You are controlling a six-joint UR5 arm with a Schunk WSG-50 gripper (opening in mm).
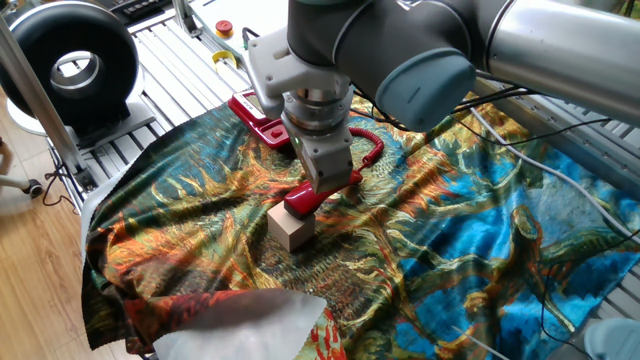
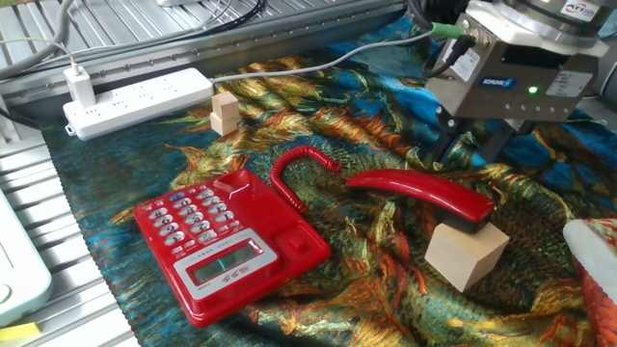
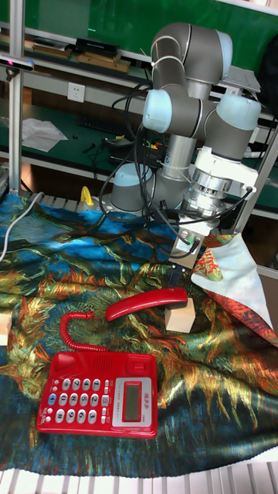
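A red telephone handset [image 2: 419,187] lies tilted, one end propped on a pale wooden block [image 2: 467,255] and the other reaching down toward the cloth. Its coiled cord [image 2: 285,176] runs to the red telephone base [image 2: 231,247], whose cradle is empty. Behind the handset in exterior view 2, my gripper [image 2: 469,154] points downward, its two dark fingers spread apart with nothing seen between them. From exterior view 1, the gripper body hides part of the handset [image 1: 306,200] and the fingers themselves. In exterior view 3, the fingers [image 3: 174,275] show just beyond the handset.
Wrinkled patterned cloth [image 1: 430,250] covers the table, its pale underside [image 1: 245,330] folded up at one edge. A white power strip [image 2: 140,104] and small wooden blocks [image 2: 224,114] lie farther off. A cable [image 2: 323,66] crosses behind.
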